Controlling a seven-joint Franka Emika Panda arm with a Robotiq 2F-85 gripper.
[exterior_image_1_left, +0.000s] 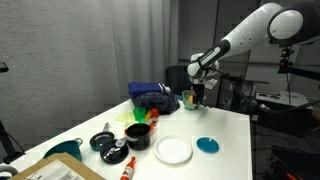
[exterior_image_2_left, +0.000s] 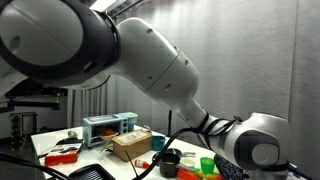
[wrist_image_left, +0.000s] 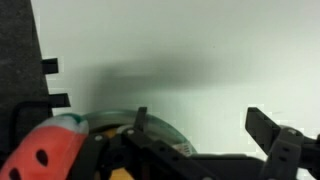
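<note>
My gripper is open in the wrist view, its two dark fingers wide apart with white tabletop and part of a bowl between them. Below left, partly behind the left finger, curves the pale rim of a bowl with something orange inside. A red, dark-spotted object with a white and green edge overlaps the bowl's left side. From exterior view 1, the arm reaches down at the table's far end, beside the greenish bowl. Exterior view 2 shows the arm's large white joints, but the fingers are not visible there.
A white plate and a blue plate lie on open tabletop. Nearer the curtain are a black pot, a dark pan and a blue bag. A cardboard box occupies the near left.
</note>
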